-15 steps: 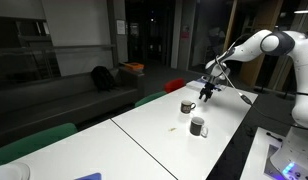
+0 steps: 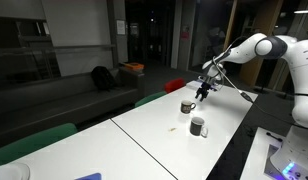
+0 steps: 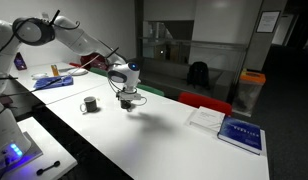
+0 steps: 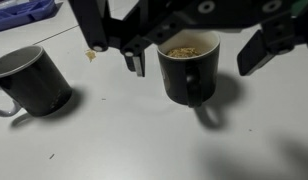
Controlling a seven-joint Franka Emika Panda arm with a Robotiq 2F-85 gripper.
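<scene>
Two dark mugs stand upright on the white table. One mug (image 4: 189, 75) holds something yellowish and grainy; its handle faces the wrist camera. The empty-looking mug (image 4: 36, 82) is off to the left in the wrist view, its pale handle at the frame's edge. My gripper is open, its fingers spread to either side of the filled mug in that view, with no contact visible. From the second exterior view, the gripper (image 3: 125, 95) hangs close by the filled mug (image 3: 126, 104), while the other mug (image 3: 91, 104) stands apart.
A small yellow piece (image 4: 91, 54) lies loose on the table. At the far side are a blue book or box (image 3: 240, 133) and a white box (image 3: 206, 118). Much of the table's middle is bare.
The arm has shifted slightly left in the first exterior view, toward the mugs. Both mugs stand where they were.
</scene>
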